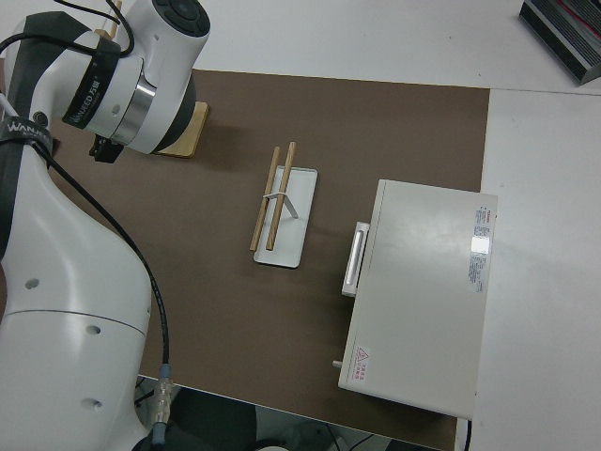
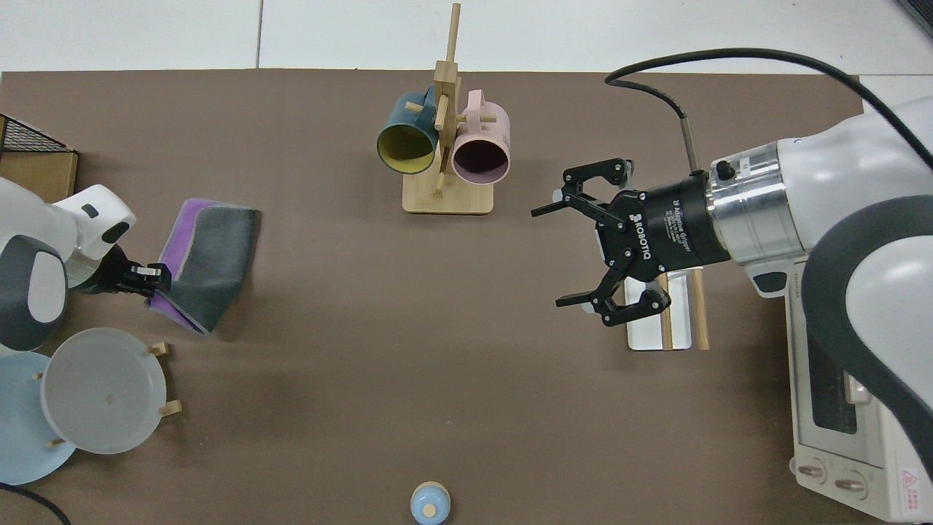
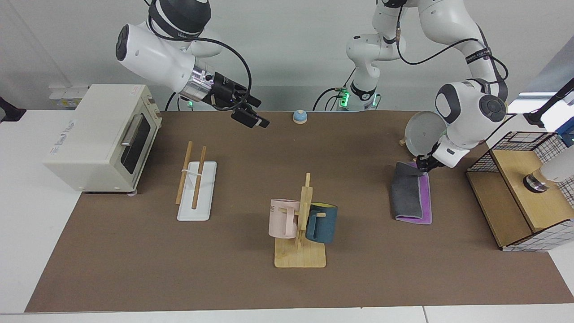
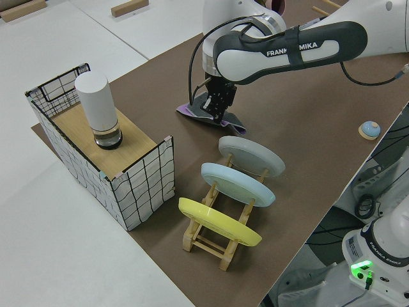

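A folded grey and purple cloth (image 2: 210,262) lies on the brown mat, left of the mug tree. My left gripper (image 2: 156,278) is down on the cloth's edge; in the camera right view it points down at it, and whether its fingers are shut on it is unclear. My right gripper (image 2: 552,254) hangs open over the mat, beside a white board with wooden sticks (image 2: 701,310), nothing between its fingers. A blue mug (image 2: 404,131) and a pink mug (image 2: 481,149) hang on a wooden stand (image 2: 447,200).
A plate rack with white (image 2: 103,389), blue and yellow (image 4: 217,220) plates is near the left arm. A wire basket (image 4: 131,192) with a wooden shelf sits at the left, a white oven (image 3: 99,140) at the right. A small blue object (image 2: 430,506) lies apart.
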